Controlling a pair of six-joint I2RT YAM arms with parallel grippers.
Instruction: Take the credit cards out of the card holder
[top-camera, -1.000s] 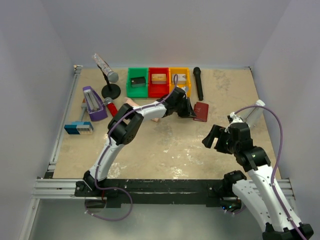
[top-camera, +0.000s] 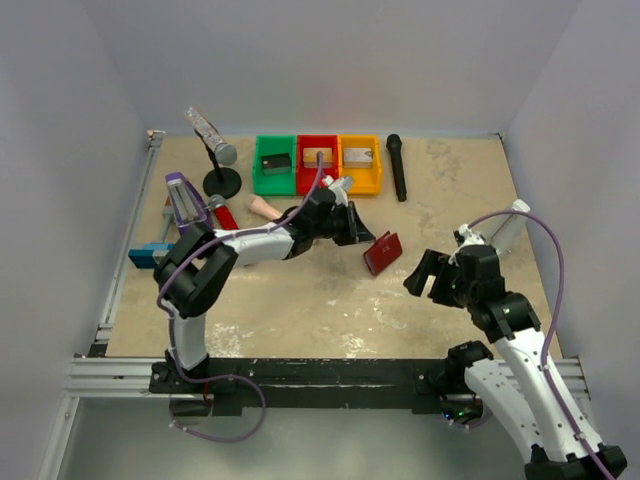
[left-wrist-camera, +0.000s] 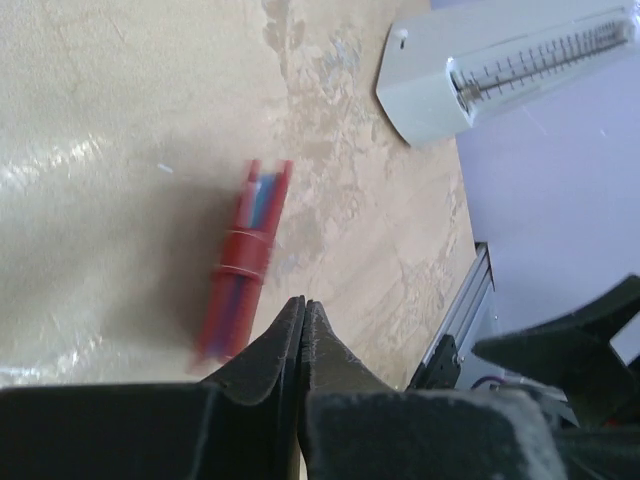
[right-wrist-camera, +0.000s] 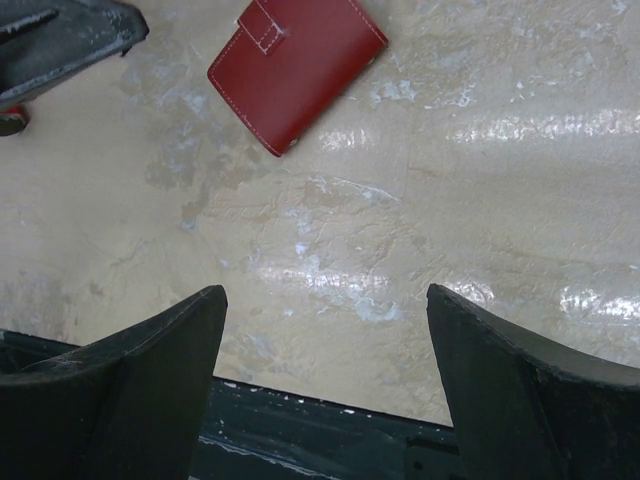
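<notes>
The red card holder (top-camera: 383, 253) lies turned at a slant near the middle of the table. In the left wrist view the holder (left-wrist-camera: 242, 265) appears narrow and blurred, edge towards the camera, with something bluish between its red covers; single cards cannot be made out. A strap with a flap crosses the holder (right-wrist-camera: 297, 65) in the right wrist view. My left gripper (top-camera: 372, 239) is at the holder's upper left side, its fingers shut together with nothing showing between them. To the lower right of the holder, my right gripper (top-camera: 420, 291) stands open and empty.
Green, red and yellow bins (top-camera: 318, 180) stand at the back, with a black microphone (top-camera: 397, 168) to their right. A microphone on a black stand, a purple holder and a blue box (top-camera: 150, 255) crowd the left. The front middle of the table is bare.
The card holder has shifted left and towards the front and turned to a slant. My left gripper has moved left and frontward alongside it. The right arm is unmoved.
</notes>
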